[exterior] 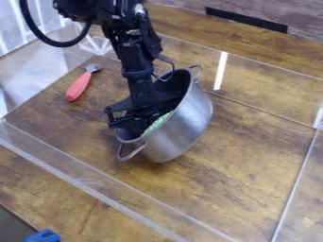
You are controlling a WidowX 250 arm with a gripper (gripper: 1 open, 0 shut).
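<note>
A steel pot (178, 128) with two side handles is tipped steeply on the wooden table, its mouth facing left toward the black arm. My gripper (132, 118) is at the pot's mouth, its lower part dark and partly hidden by the pot. Only a sliver of a pale green object (155, 126) shows inside the pot. Whether the fingers hold anything cannot be made out.
A red-handled utensil (78, 84) lies at the upper left. A blue object (41, 235) is at the bottom left corner. The table (240, 180) is clear to the right and front.
</note>
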